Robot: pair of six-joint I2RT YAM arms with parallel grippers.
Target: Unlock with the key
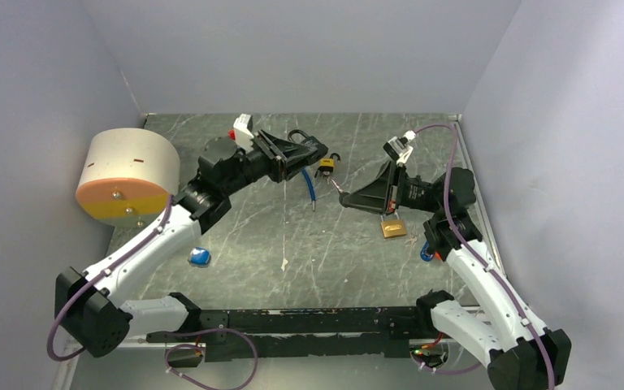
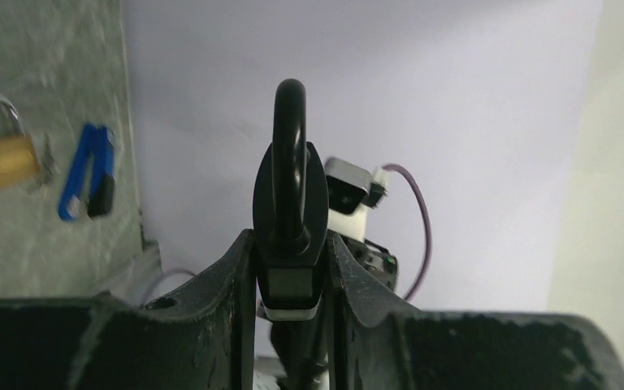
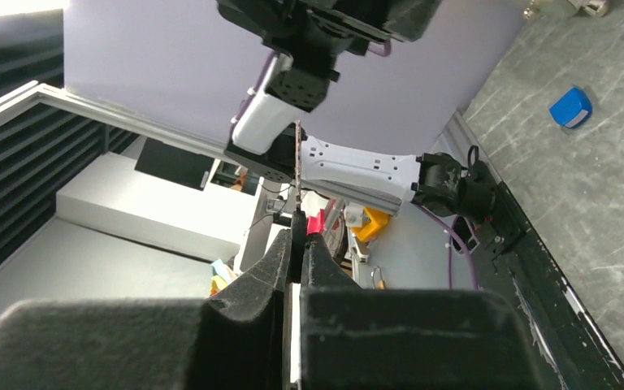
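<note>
My left gripper [image 1: 313,150] is raised over the back middle, holding a dark object with a black loop [image 2: 289,162] between its fingers in the left wrist view. My right gripper [image 1: 345,197] points left, shut on a thin metal key [image 3: 298,154] that sticks out upright in the right wrist view. A brass padlock [image 1: 394,227] lies on the grey surface below the right gripper, with small keys [image 2: 47,162] beside it. A yellow-and-black padlock [image 1: 326,166] lies at the back middle, partly near the left gripper.
A rounded drawer box [image 1: 127,175] stands at the left, a blue case [image 1: 200,256] in front of it. A small blue item lies at the right edge, a blue cable-like item [image 1: 309,185] at the middle. The front centre is clear.
</note>
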